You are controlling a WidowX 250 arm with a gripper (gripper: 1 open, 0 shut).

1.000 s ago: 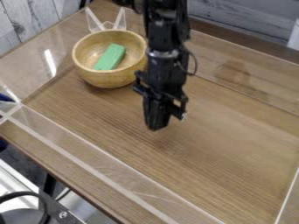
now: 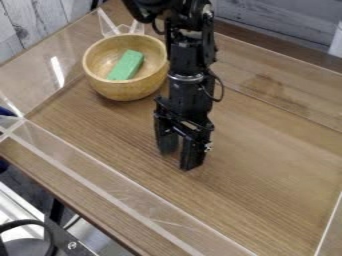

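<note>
The black arm [image 2: 187, 60] reaches down from the top centre of the camera view to the wooden table. Its gripper [image 2: 182, 150] is low over the middle of the table, right of and below a wooden bowl [image 2: 110, 92]. Dark fingers and wiring blend together, and nothing clear shows between the fingertips. A green block [image 2: 126, 65] lies inside the bowl, apart from the gripper.
The table [image 2: 254, 190] is bare to the right and in front. A clear object sits behind the bowl at the top. Dark cables lie beyond the table's left edge at the lower left.
The gripper has moved lower and toward the front of the table, and more of its body now shows. The bowl and green block have not visibly moved.
</note>
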